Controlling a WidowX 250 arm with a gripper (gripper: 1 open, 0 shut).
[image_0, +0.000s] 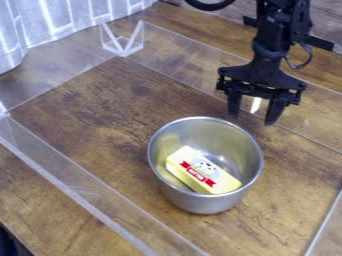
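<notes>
My black gripper hangs over the wooden table at the upper right, behind the silver bowl, its fingers apart with a streak of reflected light seen between them. The silver bowl stands in the lower middle, holding a yellow packet with a red label and a white patch.
A white wire-like bracket stands at the back left. Clear strips run along the table's left side. The wooden table is bare left of the bowl.
</notes>
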